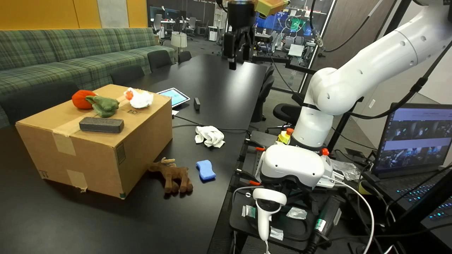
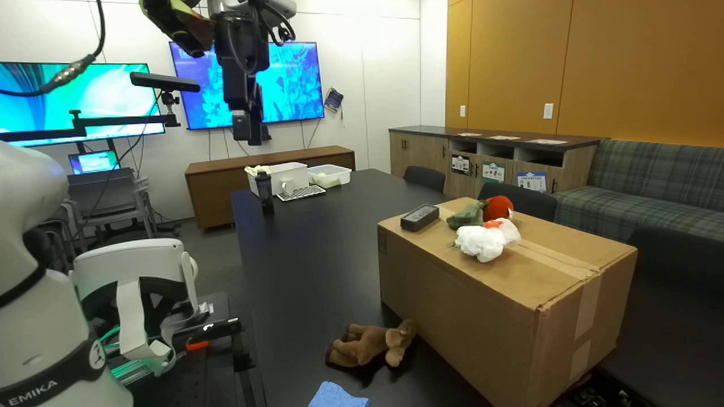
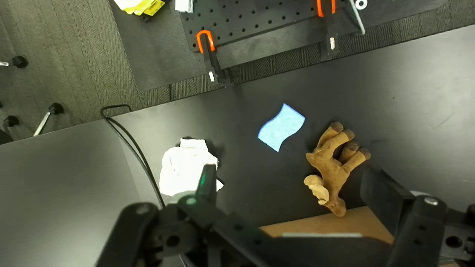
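High above the black table [image 3: 249, 195], my gripper stands open, its two fingers wide apart and nothing between them. Exterior view 1 has the gripper [image 1: 239, 59] near its top edge, far from every object. A brown plush moose [image 1: 172, 176] lies on its side beside the cardboard box. Close to it is a blue sponge [image 1: 206, 169], flat on the table. A crumpled white cloth [image 1: 210, 136] rests farther along; in the wrist view the left finger partly overlaps this cloth [image 3: 184, 164].
On top of the cardboard box [image 1: 144, 150] sit a dark grey eraser-like block [image 1: 101, 125], a green plush [image 1: 103, 106], a red plush [image 1: 83, 99] and a white plush [image 1: 142, 99]. A black cable [image 3: 138, 153] crosses the table by the cloth. Clamps [image 3: 213, 62] line the table edge.
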